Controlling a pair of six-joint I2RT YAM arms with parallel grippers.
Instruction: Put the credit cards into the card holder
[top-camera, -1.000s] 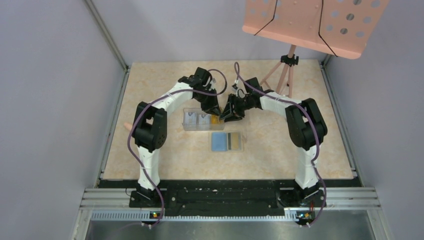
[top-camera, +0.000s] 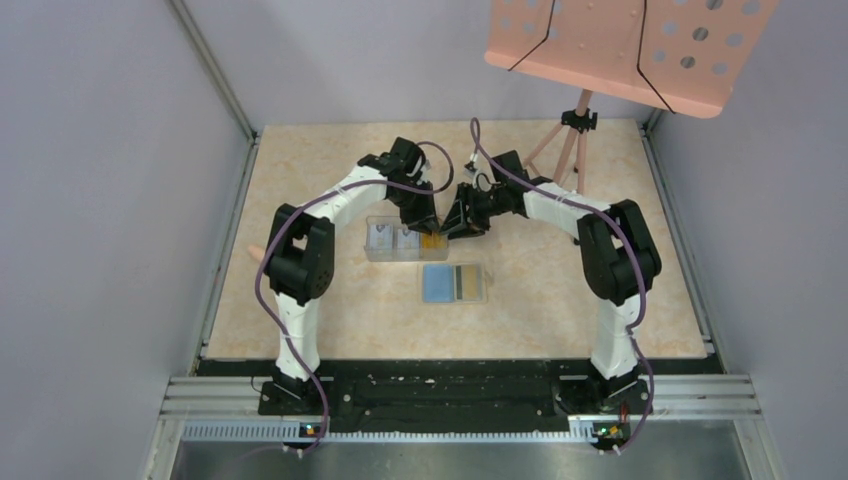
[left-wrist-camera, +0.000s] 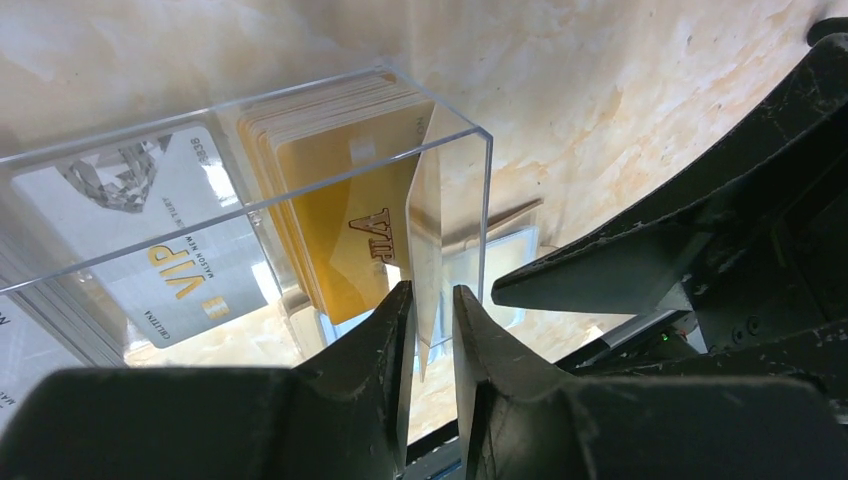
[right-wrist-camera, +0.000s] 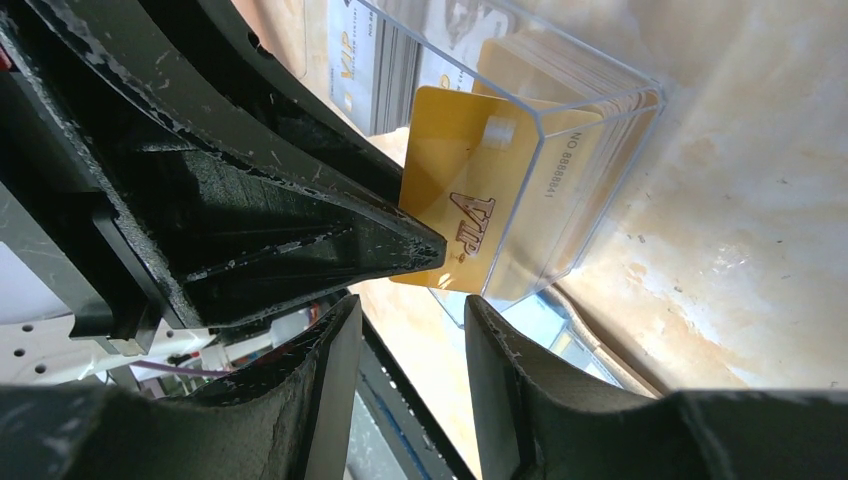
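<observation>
A clear acrylic box (top-camera: 384, 255) holds stacks of silver VIP cards (left-wrist-camera: 175, 250) and gold cards (left-wrist-camera: 345, 200). My left gripper is at the box's right end, its narrowly parted fingertips around the lower part of a card (left-wrist-camera: 425, 230) standing edge-on; whether it grips it, I cannot tell. In the right wrist view that gold card (right-wrist-camera: 460, 170) is upright, partly behind the other gripper. My right gripper has its fingers apart, nothing between them, just below the box's end.
A second clear holder with blue and tan sections (top-camera: 438, 283) lies in front of the box. A pink stand (top-camera: 583, 140) is at the back right. The table is clear at front left and right.
The right arm has shifted slightly to the right and its gripper a little away from the box's end. The left arm has moved very slightly; the holders look unmoved.
</observation>
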